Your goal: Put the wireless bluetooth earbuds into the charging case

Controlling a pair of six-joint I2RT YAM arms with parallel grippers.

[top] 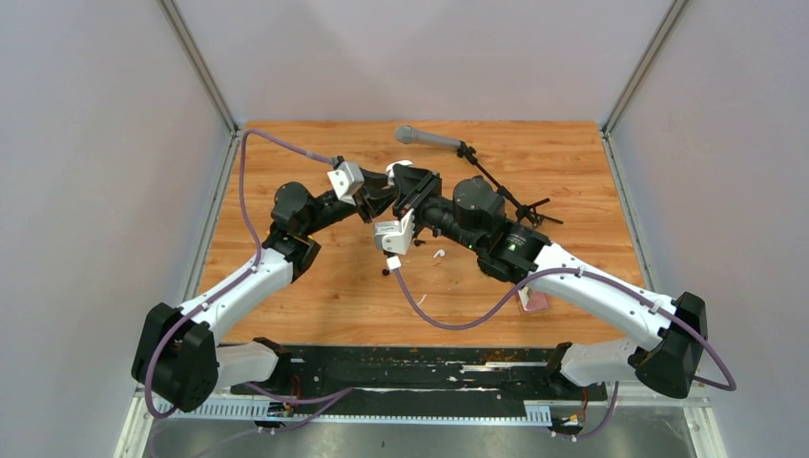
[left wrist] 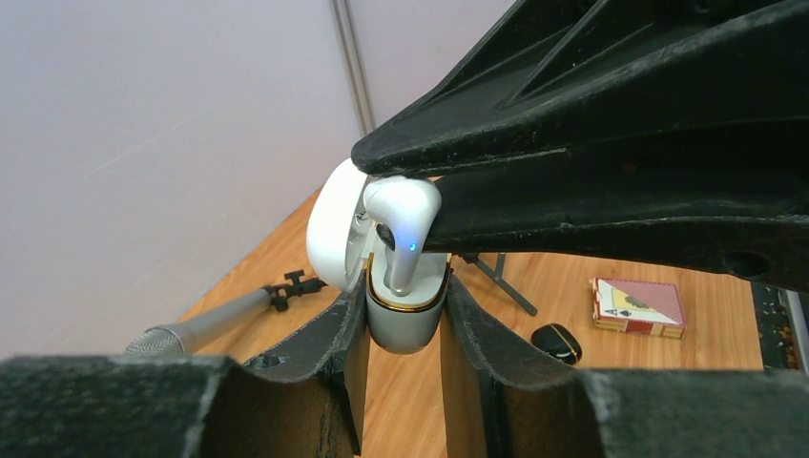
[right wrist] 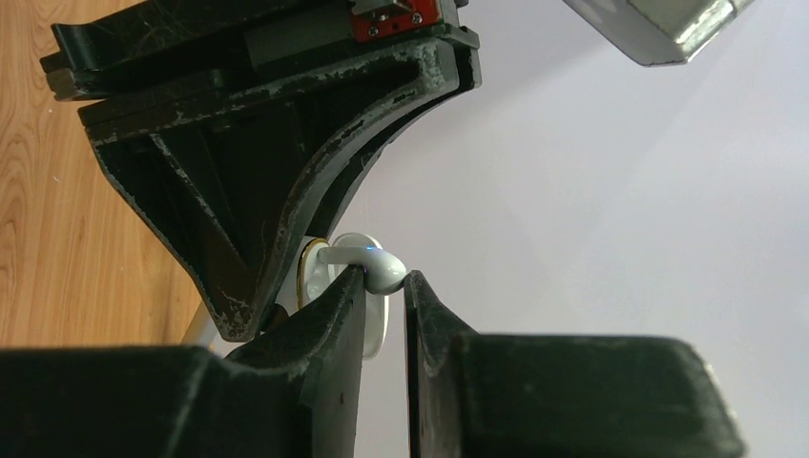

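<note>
Both grippers meet above the middle of the table in the top view. My left gripper is shut on the white charging case (left wrist: 401,320), which has a gold rim and its lid (left wrist: 329,221) raised. My right gripper is shut on a white earbud (left wrist: 401,205), held at the case's mouth with its stem down by the gold-rimmed opening; a small blue light shows on it. Whether the stem is seated in its slot I cannot tell.
A microphone on a stand (top: 429,135) lies at the back. A card box (left wrist: 637,305) and a black mouse-shaped object (left wrist: 556,342) lie on the right side of the wooden table. Small bits lie in the middle.
</note>
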